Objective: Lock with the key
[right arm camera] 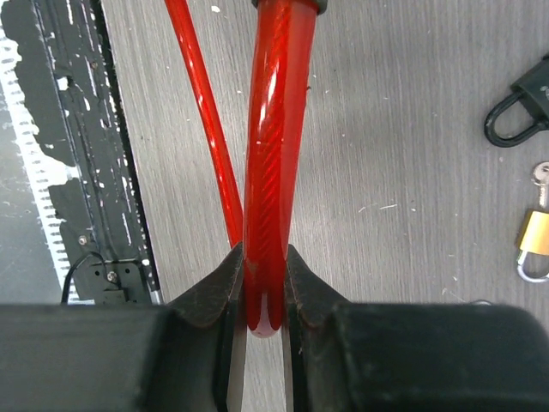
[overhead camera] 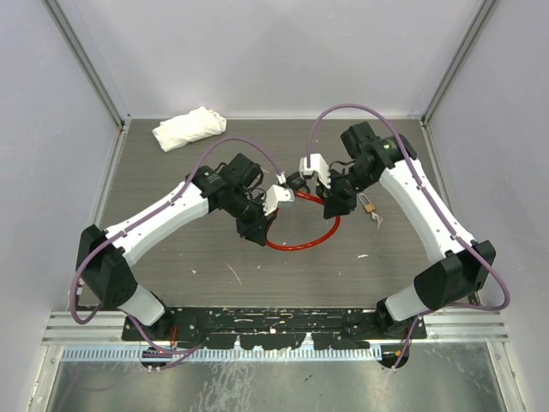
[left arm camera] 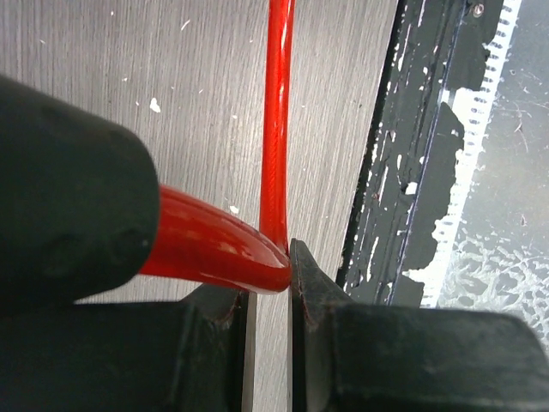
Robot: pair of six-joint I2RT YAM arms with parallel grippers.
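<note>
A thick red cable (overhead camera: 304, 246) with a glossy sleeve bends in a loop between my two grippers. My left gripper is shut on the red cable (left arm camera: 219, 240) at a sharp fold. Close in front of my left wrist camera, a large black cylinder (left arm camera: 77, 206) sits around the thicker red piece. My right gripper is shut on another stretch of the cable (right arm camera: 274, 129), which runs up into a black collar (right arm camera: 292, 3). A small silver key (right arm camera: 541, 174) appears beside a yellow padlock (right arm camera: 537, 233) on the table. No key shows in either gripper.
A black padlock (right arm camera: 533, 96) with a black shackle lies farther back, near the middle of the table. A white cloth (overhead camera: 190, 128) rests at the far left. The table (overhead camera: 206, 275) is bare towards its front.
</note>
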